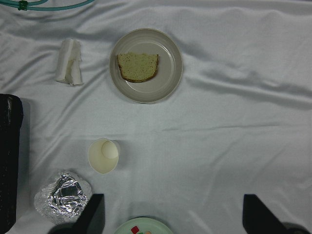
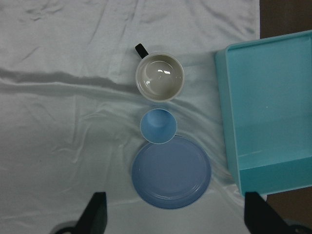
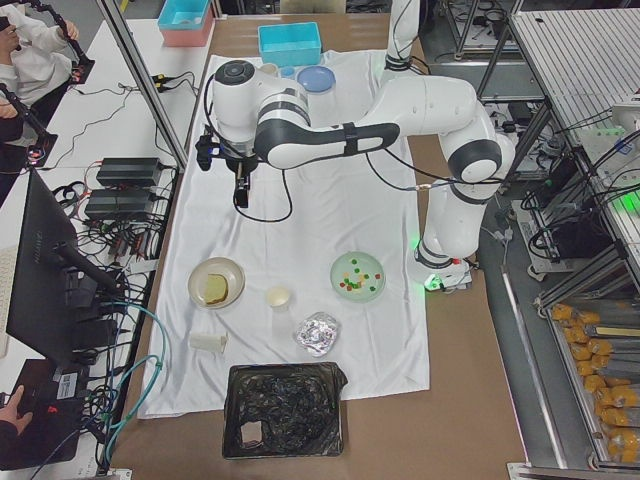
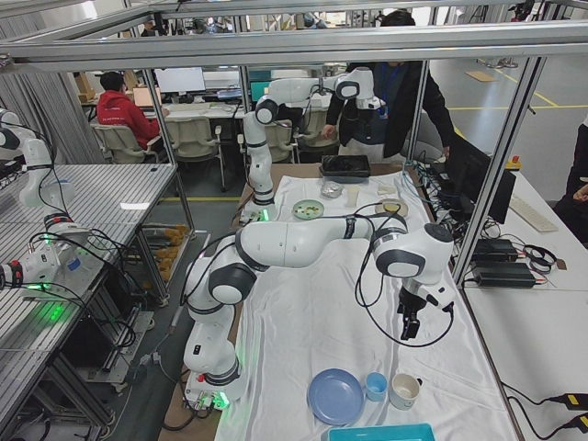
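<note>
A beige plate (image 1: 168,66) with a bread slice (image 1: 137,67) sits on the white cloth, near a paper wrap (image 1: 68,62), a cream cup (image 1: 103,156) and a foil-covered item (image 1: 66,195). A green plate (image 1: 141,225) holds small coloured pieces. My left gripper is open above this group, with nothing between its fingers. My right gripper is open above a blue plate (image 2: 171,175), a light blue cup (image 2: 158,126) and a cream mug (image 2: 160,78) with a black handle.
A turquoise bin (image 2: 268,102) stands beside the blue dishes. A black-lined tray (image 3: 285,410) lies at the cloth's other end. The middle of the cloth is mostly clear. A monitor, cables and frame posts border the workspace.
</note>
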